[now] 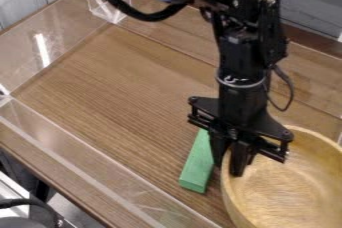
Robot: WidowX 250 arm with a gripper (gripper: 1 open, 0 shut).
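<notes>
My black gripper (238,152) points down at the right of the camera view, shut on the left rim of a large tan bowl (287,197). The fingertips are below the gripper body, one inside the bowl and one outside. A green flat item (197,172) lies on the wooden surface just left of the bowl, partly under the gripper.
The wooden worktop (107,92) is clear across the middle and left. Transparent walls edge it at the left and lower left. A clear plastic item (110,0) stands at the top left, and a wooden wall runs along the top right.
</notes>
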